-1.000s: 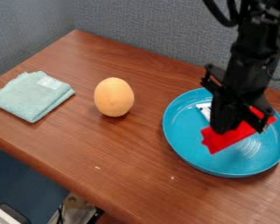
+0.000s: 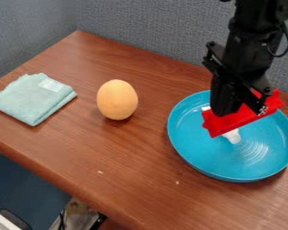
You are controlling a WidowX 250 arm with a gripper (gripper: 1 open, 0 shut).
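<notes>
My black gripper (image 2: 237,94) hangs over the right side of the table, above a blue plate (image 2: 201,154). A red object (image 2: 219,123) is at the gripper's fingers, over the plate, with a white part (image 2: 230,137) showing beneath it. The fingertips are largely hidden, so whether they grip the red object cannot be told.
An orange ball-shaped object (image 2: 118,99) stands at the middle left of the wooden table (image 2: 98,162). A folded pale cloth (image 2: 33,97) lies near the left edge. A grey padded wall runs behind. The front left of the table is clear.
The gripper and red object have moved upward in the view, and more of the white part shows below the red object.
</notes>
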